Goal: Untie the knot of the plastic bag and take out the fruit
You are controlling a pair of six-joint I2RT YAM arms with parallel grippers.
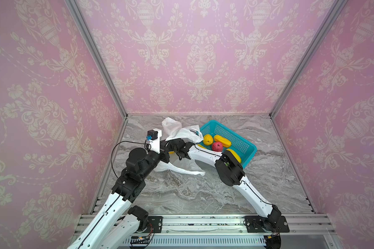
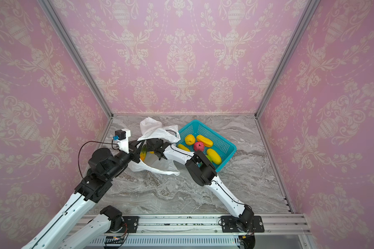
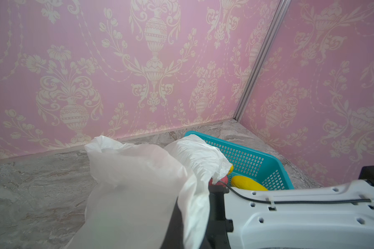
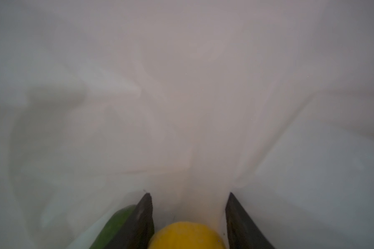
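Observation:
The white plastic bag (image 2: 153, 133) lies with its mouth spread to the right, between both arms. My left gripper (image 2: 139, 147) is shut on the bag's edge; white film runs past its dark fingers in the left wrist view. Inside the bag, my right gripper is shut on a yellow fruit (image 4: 187, 237), which shows low between the two fingers. To the left of those fingers is a green piece (image 4: 115, 229). Bag film fills the rest of the right wrist view, and the fruit's lower part is cut off by the frame.
A teal basket (image 1: 247, 150) stands right of the bag, partly under the right arm. In it are a round yellow fruit (image 1: 207, 139), a long yellow one (image 1: 222, 141), a red one (image 1: 217, 146) and others. Table (image 1: 274, 182) is clear at the right and front.

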